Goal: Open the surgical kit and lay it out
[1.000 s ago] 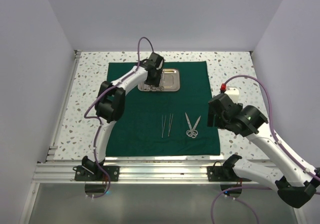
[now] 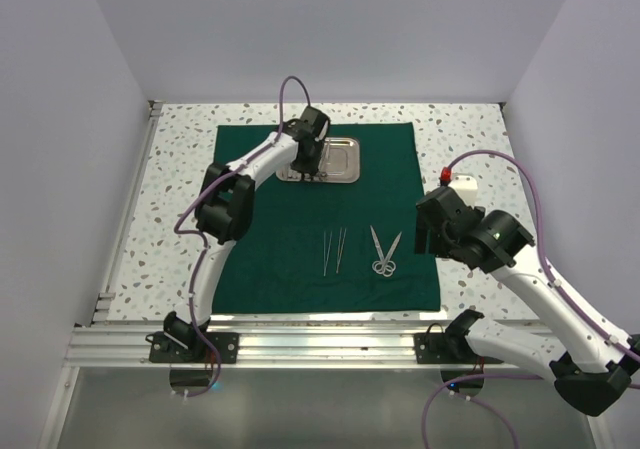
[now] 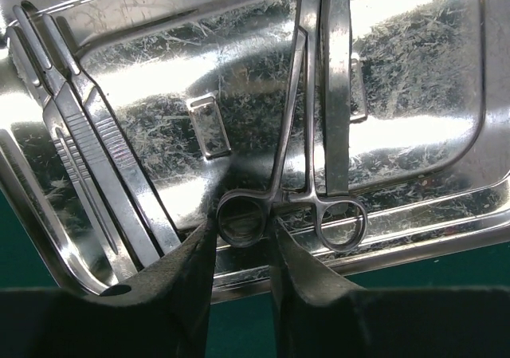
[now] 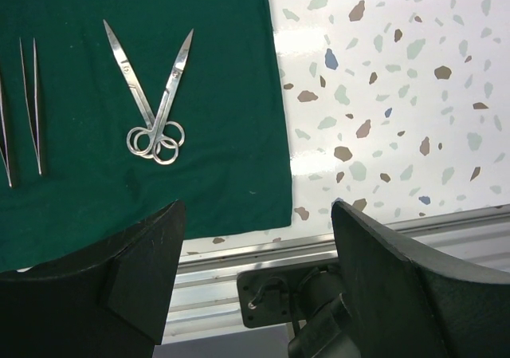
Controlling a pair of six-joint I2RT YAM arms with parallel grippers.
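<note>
In the left wrist view, a ring-handled clamp lies in the metal tray. My left gripper stands part open at its left finger ring, which shows between the fingertips; whether they touch it I cannot tell. Beside the clamp lies a flat metal handle, and several slim scalpel handles fill the tray's left side. My right gripper is open and empty, off the cloth's right edge. On the green cloth are two crossed scissors and two tweezers.
Bare green cloth spreads in front of the tray and left of the tweezers. The speckled table is clear on the left. A metal rail runs along the front edge.
My left gripper has shifted slightly to the right over the tray's front part. The right arm and the laid-out tools look unchanged.
</note>
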